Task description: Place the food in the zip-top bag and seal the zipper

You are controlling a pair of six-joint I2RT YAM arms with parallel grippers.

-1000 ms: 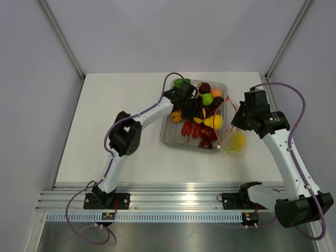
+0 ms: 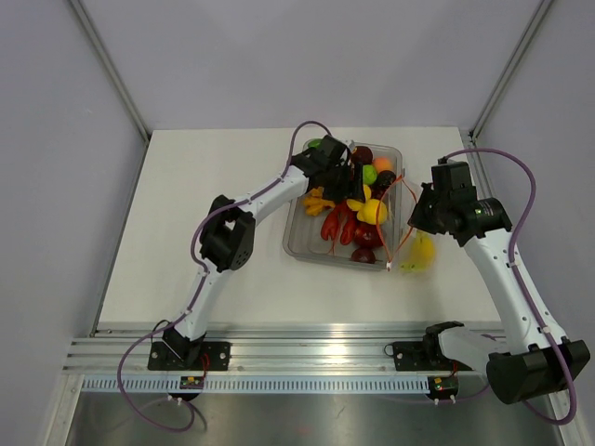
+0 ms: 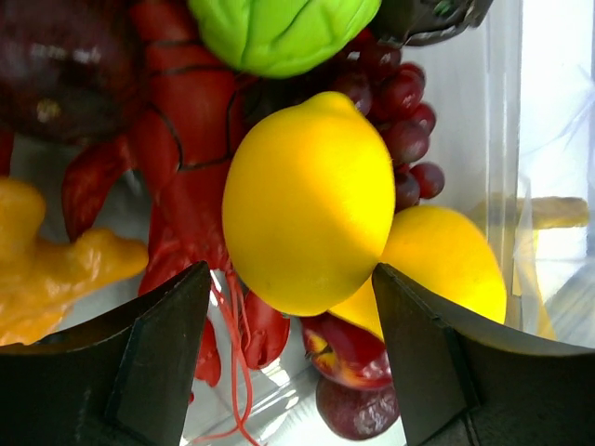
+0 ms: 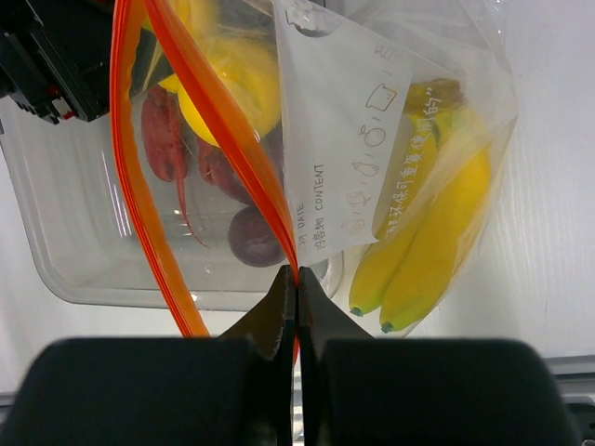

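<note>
A clear zip top bag with an orange zipper rim (image 4: 228,111) gapes on the right side, and yellow bananas (image 4: 435,223) lie inside it. My right gripper is shut on that rim, which runs down between its fingertips. Over the food bin, my left gripper points down with its fingers apart around the near end of a yellow lemon (image 3: 307,204). A gap shows between the left finger and the lemon; the other fingertip overlaps its edge. In the top view the left gripper (image 2: 346,190) partly hides the lemon.
The clear bin (image 2: 311,243) holds red lobsters (image 3: 186,121), grapes (image 3: 409,139), a second yellow fruit (image 3: 446,260), a green item (image 3: 284,32) and several more foods crowded together. The bag's opening overhangs the bin's right edge. Bare white table (image 2: 204,158) lies to the left.
My left gripper has shifted slightly to the right over the bin. The right gripper and the bag rim swayed a little left.
</note>
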